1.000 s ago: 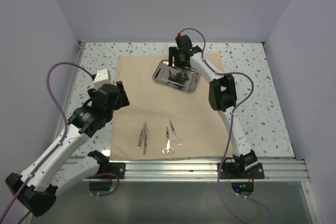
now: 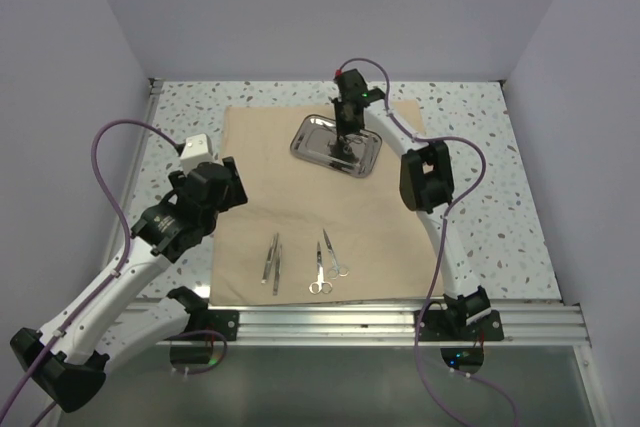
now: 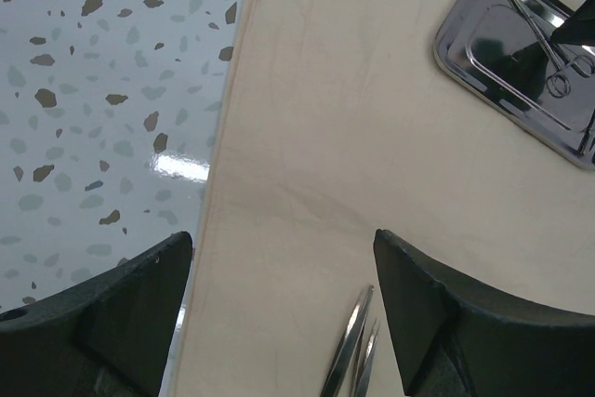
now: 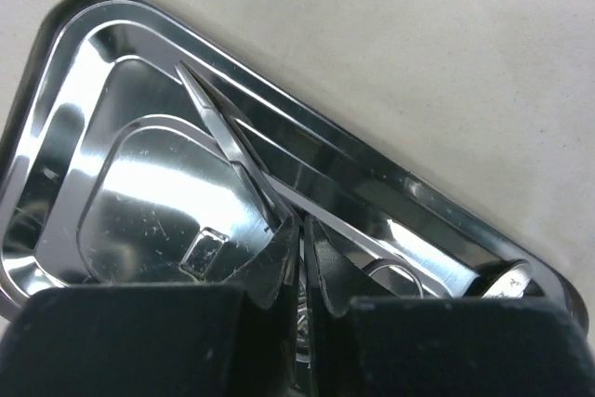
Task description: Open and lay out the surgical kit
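Note:
A steel tray (image 2: 310, 147) lies at the back of the beige cloth (image 2: 260, 187). My right gripper is down in it, fingertips together over the middle of a scissor-like instrument (image 4: 214, 123); whether they grip it is hidden. Other metal pieces share the tray. At the cloth's front lie two slim tweezer-like instruments (image 2: 270, 262) (image 2: 279, 272) and two scissors (image 2: 319, 272) (image 2: 337, 269), side by side. My left gripper hangs open over the cloth's left part, nothing between its fingers.
Speckled table (image 2: 495, 187) shows around the cloth. The cloth's middle and left are clear. Grey walls (image 2: 80, 97) flank the table.
My right gripper has lowered slightly into the tray and its fingers appear to have narrowed. The left arm is almost still.

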